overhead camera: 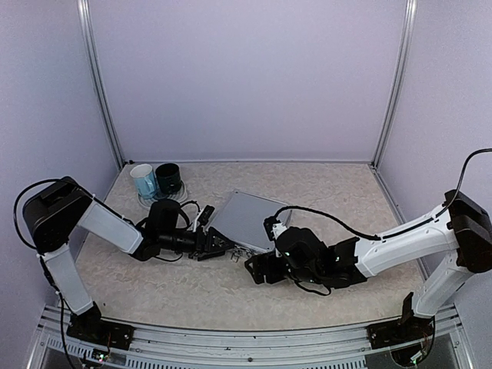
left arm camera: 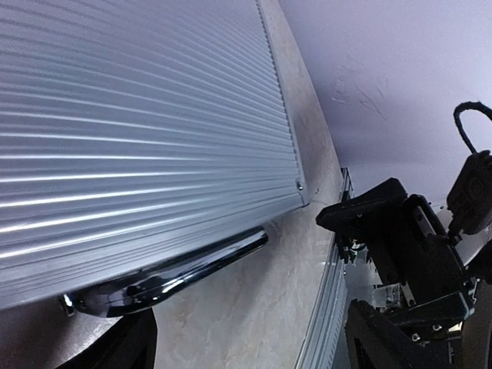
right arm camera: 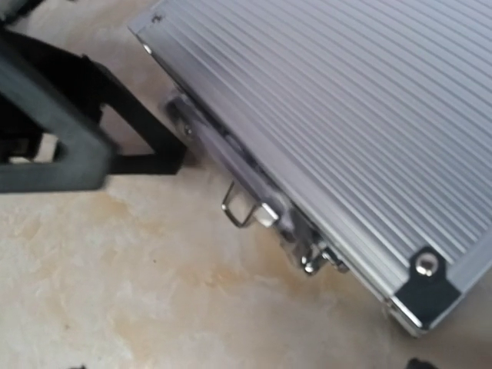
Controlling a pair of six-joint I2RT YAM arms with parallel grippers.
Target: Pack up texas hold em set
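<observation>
A silver ribbed case (overhead camera: 250, 219) lies closed on the table, turned at an angle. Along its front side a dark glossy handle (left arm camera: 177, 273) shows in the left wrist view. In the right wrist view a metal latch (right arm camera: 265, 214) hangs with its wire loop out. My left gripper is partly open at the front of the case, one finger close to the handle's end; nothing shows held. Just in front of the case's near right part is my right gripper (overhead camera: 252, 269), its fingers open and empty in the left wrist view. Its arm hides the near right corner from above.
A light blue mug (overhead camera: 144, 181) and a black mug (overhead camera: 168, 178) stand at the back left on a wire rack (overhead camera: 148, 204). Table to the right of and behind the case is clear. Both grippers are close together.
</observation>
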